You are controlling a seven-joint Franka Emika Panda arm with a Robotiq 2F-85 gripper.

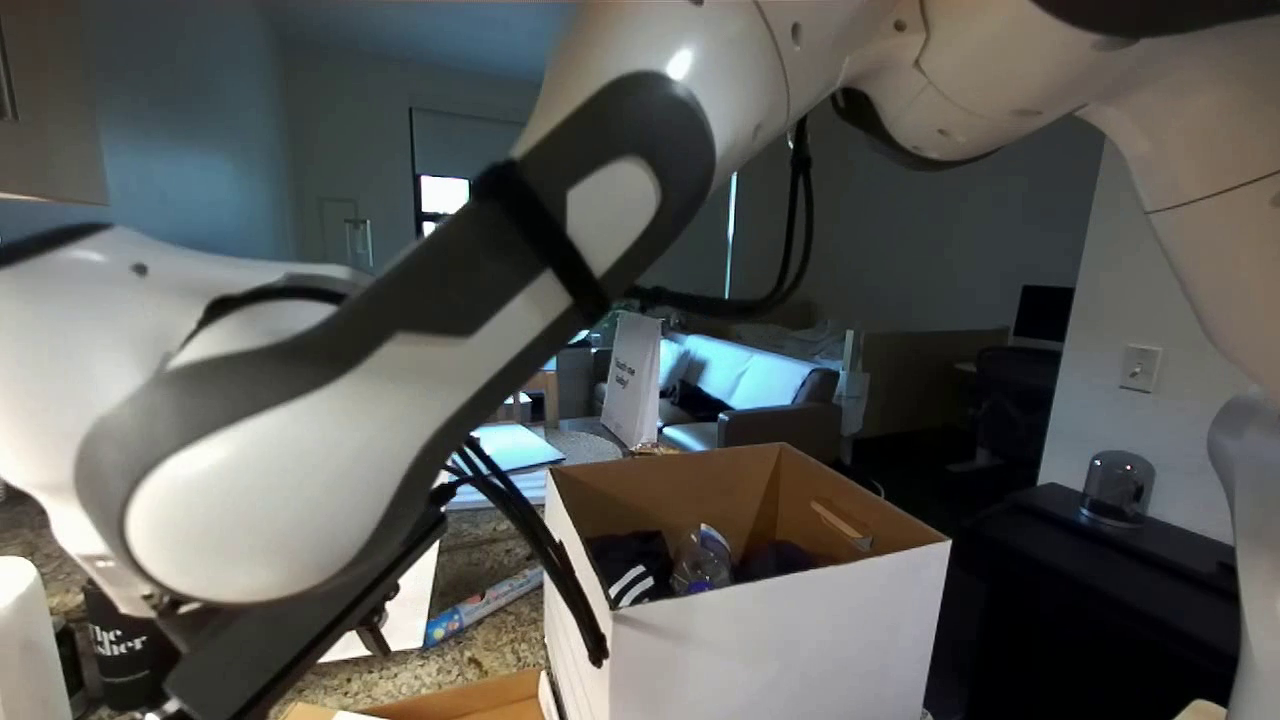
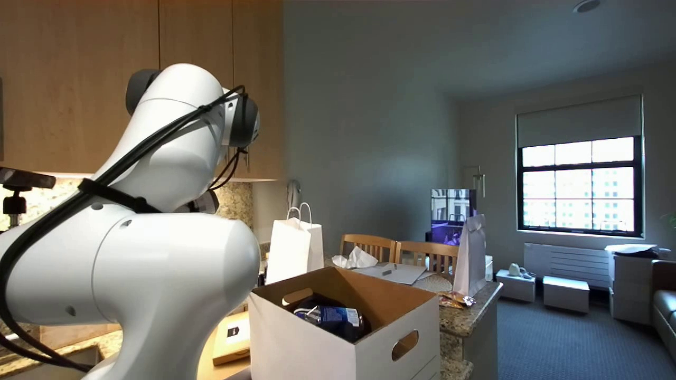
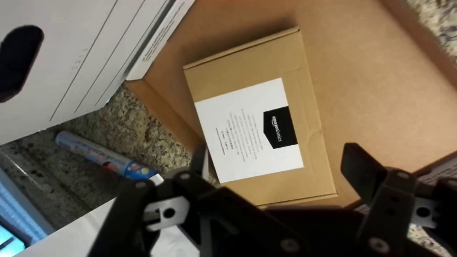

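Observation:
In the wrist view my gripper is open, with one finger to the right and the other to the left, and nothing gripped between them. Beneath it a flat brown cardboard package with a white label and black "amazonbasics" patch lies inside a shallow brown box or lid. The package's near edge passes behind the hand. In exterior view 2 the same package shows partly, left of the tall white box. The exterior views do not show my fingertips clearly.
The tall white box holds a clear bottle and dark items. A blue-tipped tube lies on the granite counter beside it. A dark bottle and white paper bags stand nearby.

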